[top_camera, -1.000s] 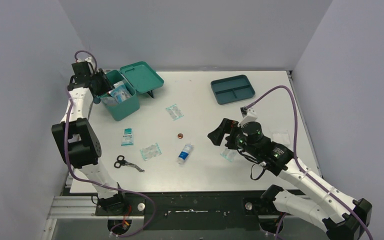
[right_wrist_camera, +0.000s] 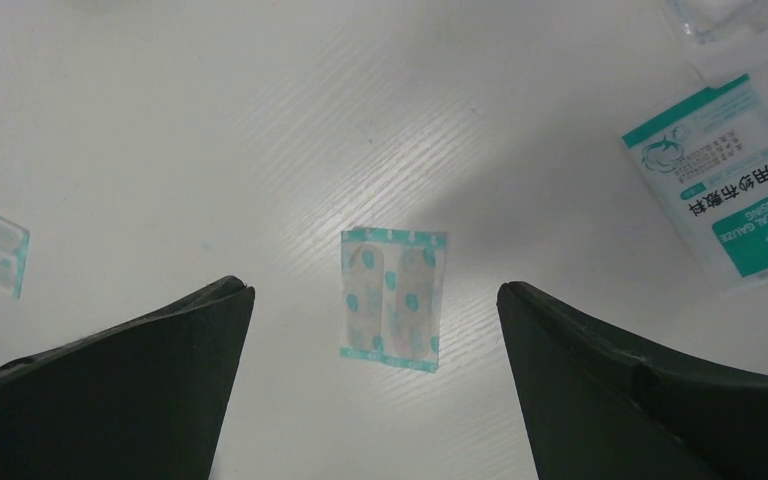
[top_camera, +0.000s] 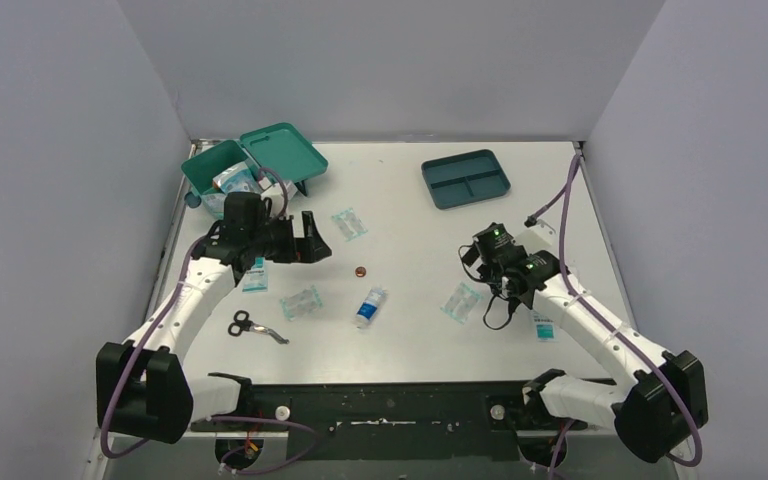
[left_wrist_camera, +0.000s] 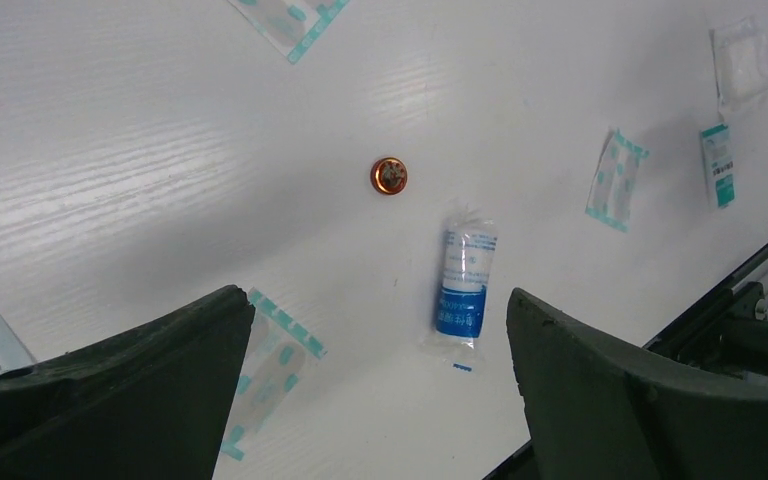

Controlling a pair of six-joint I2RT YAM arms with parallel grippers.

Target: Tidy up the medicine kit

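My left gripper point(top_camera: 318, 238) hangs open above the left side of the table, nothing between its fingers. In the left wrist view a small copper-coloured round item point(left_wrist_camera: 389, 176) and a wrapped blue-and-white roll point(left_wrist_camera: 462, 285) lie ahead of it. Two clear strip packets, one near point(top_camera: 301, 303) and one farther back point(top_camera: 349, 224), lie flat. My right gripper is open over a clear packet with teal edges point(right_wrist_camera: 392, 300), which rests on the table between and below the fingers. A medical gauze packet point(right_wrist_camera: 730, 185) lies to its right. The teal medicine box point(top_camera: 200, 168) stands open, holding several packets.
Scissors point(top_camera: 257, 327) lie at the front left, near another gauze packet point(top_camera: 255, 275) partly under the left arm. A divided dark teal tray point(top_camera: 465, 190) sits empty at the back right. The table's back middle is clear.
My left gripper has swung from the box at the back left toward the table's middle. The right gripper has shifted rightward and turned downward over the packet. The table items look unmoved.
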